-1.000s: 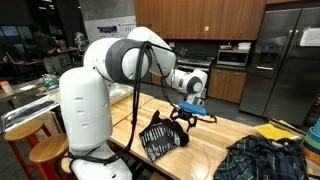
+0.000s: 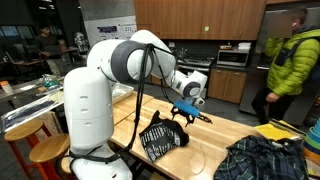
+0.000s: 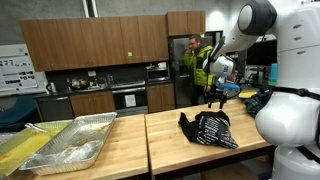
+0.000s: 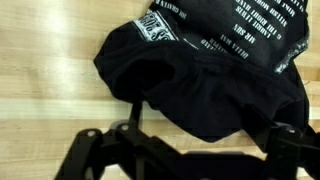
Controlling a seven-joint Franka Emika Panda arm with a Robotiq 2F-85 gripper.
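A black cloth with white print (image 2: 162,139), perhaps a garment, lies crumpled on the wooden table (image 2: 215,145). Above its far side in exterior view 1, my gripper (image 2: 195,115) points down with its fingers spread. The wrist view has the cloth (image 4: 215,85) across its upper middle and right, with a dark fold toward the bottom. There my open gripper straddles the fold's lower edge; the right finger overlaps black fabric, so contact there is unclear. Nothing is held. From exterior view 2, the cloth (image 3: 206,126) is a low heap beneath the gripper (image 3: 220,104).
Dark plaid fabric (image 2: 262,160) and a yellow item (image 2: 275,131) occupy the table's right side. Foil-like trays (image 3: 75,142) stand at the left in exterior view 2. Stools (image 2: 48,150) are beside the table. A person in a yellow-green jacket (image 2: 292,65) stands behind it.
The person in the yellow-green jacket has come into view at the right. My arm, its open gripper and the black cloth look almost unchanged.
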